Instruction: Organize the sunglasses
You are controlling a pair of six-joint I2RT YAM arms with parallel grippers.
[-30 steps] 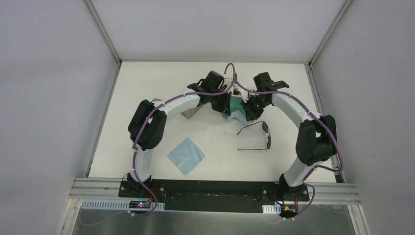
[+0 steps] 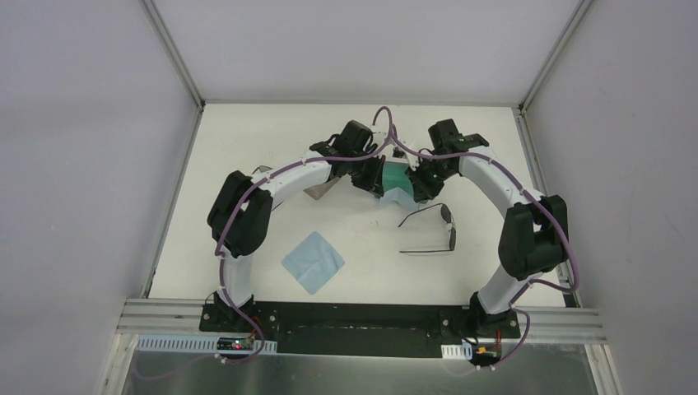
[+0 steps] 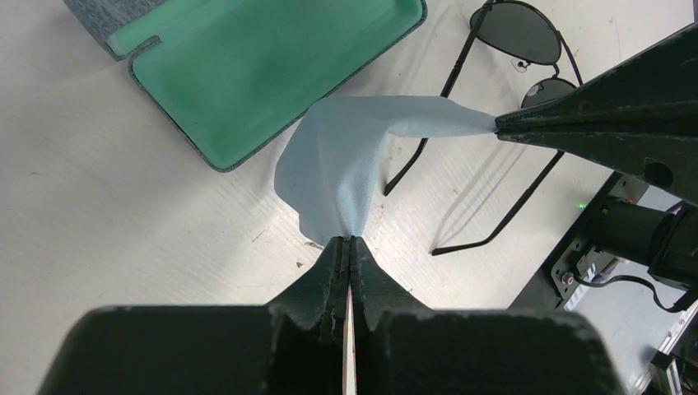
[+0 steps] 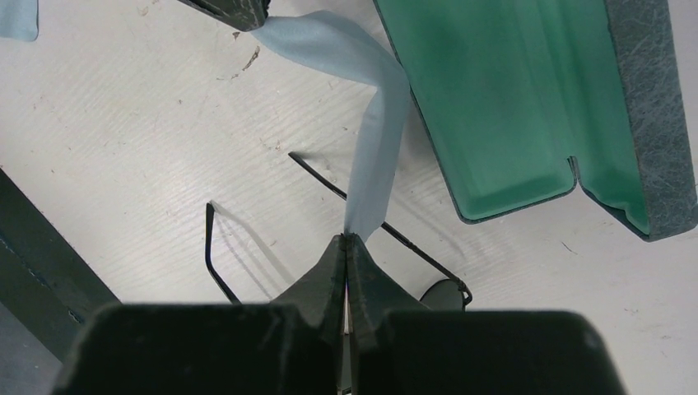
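Note:
A light blue cloth [image 3: 337, 160] hangs between my two grippers, in front of the open green-lined case [image 3: 280, 58]. One corner is pinched by my left gripper, which is shut on it. My right gripper, shut too, grips another corner, as the cloth [image 4: 377, 148] in the right wrist view runs into its tips. Black-framed sunglasses [image 2: 449, 226] lie on the table with temples unfolded, just in front of the right gripper. The case [image 2: 395, 175] is partly hidden by both grippers in the top view.
A second light blue cloth [image 2: 313, 262] lies flat at front left. A grey case [image 2: 321, 188] and another thin-framed object [image 2: 263, 169] are partly covered by the left arm. The table's front middle is clear.
My left gripper has shifted slightly to the left, while the right one has moved only a little. The cloth between them is spread a bit differently. The sunglasses have not moved.

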